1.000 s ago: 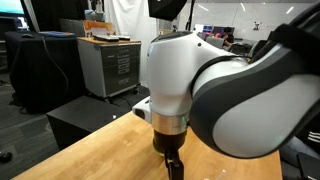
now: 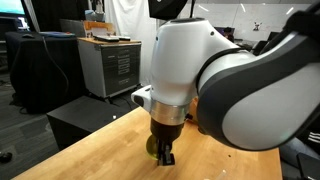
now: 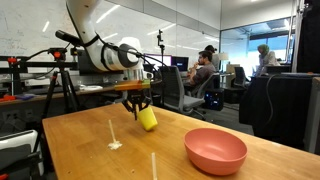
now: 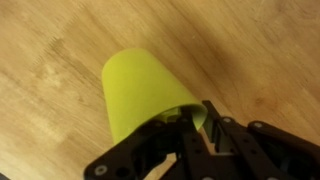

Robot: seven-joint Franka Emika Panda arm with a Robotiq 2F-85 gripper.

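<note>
A yellow cup (image 3: pixel 148 119) stands tilted at the table's middle in exterior view 2, with my gripper (image 3: pixel 139 103) at its upper left side. Up close in the wrist view, the yellow cup (image 4: pixel 140 85) fills the centre left, its near edge right at the fingertips of my gripper. How far the fingers stand apart is hidden by the cup's edge and the dark fingers. In exterior view 1 the arm covers most of the cup; only a sliver of yellow (image 2: pixel 152 146) shows beside the gripper (image 2: pixel 163 157).
A pink bowl (image 3: pixel 215 148) sits on the right of the wooden table. A small white upright piece (image 3: pixel 112 132) and a white stick (image 3: pixel 153 166) are nearer the front. Clear tabletop lies between cup and bowl.
The gripper has risen slightly and shifted a little to the left in exterior view 1. A yellow sliver now shows beside it.
</note>
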